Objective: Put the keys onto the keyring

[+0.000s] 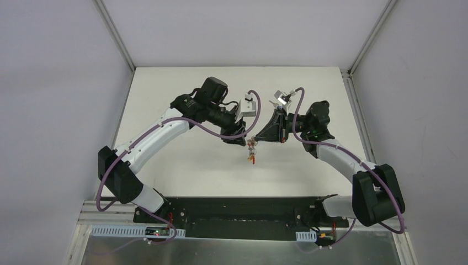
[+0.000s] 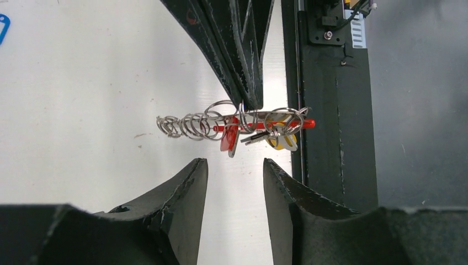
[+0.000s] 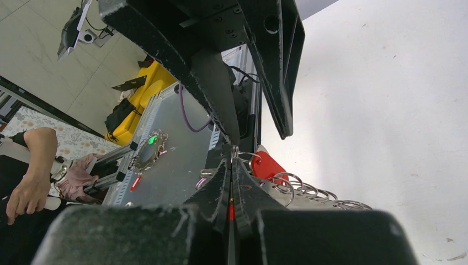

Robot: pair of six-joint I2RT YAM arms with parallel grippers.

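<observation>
The keyring bunch (image 1: 251, 149), a coiled run of silver rings with red and yellow tags, hangs from my right gripper (image 1: 256, 138). In the left wrist view the rings (image 2: 193, 126), red tag (image 2: 227, 139) and yellow tag (image 2: 284, 142) dangle below the right fingertips, which are shut with a thin ring at their tips. My left gripper is open just in front of the bunch, nothing between its fingers. In the right wrist view the red tag (image 3: 267, 164) sits beside the shut right gripper, partly hidden by it.
The white table (image 1: 182, 171) is largely clear around both arms, with its dark front edge beyond the bunch. A blue object (image 2: 3, 25) lies at the edge of the left wrist view. A person's arm (image 3: 33, 171) shows in the right wrist view, off the table.
</observation>
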